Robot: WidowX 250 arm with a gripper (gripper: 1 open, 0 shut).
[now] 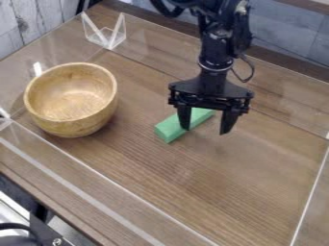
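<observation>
The black robot gripper (205,111) is low over the table at the centre, open, its left finger over a green block (172,129) and its right finger off to the block's right. The block lies diagonally on the wood, partly hidden under the gripper's body; whether the fingers touch it cannot be told.
A large tan wooden bowl (72,119) sits on the left of the wooden table. A clear plastic stand (106,31) stands at the back left. The front and right of the table are clear.
</observation>
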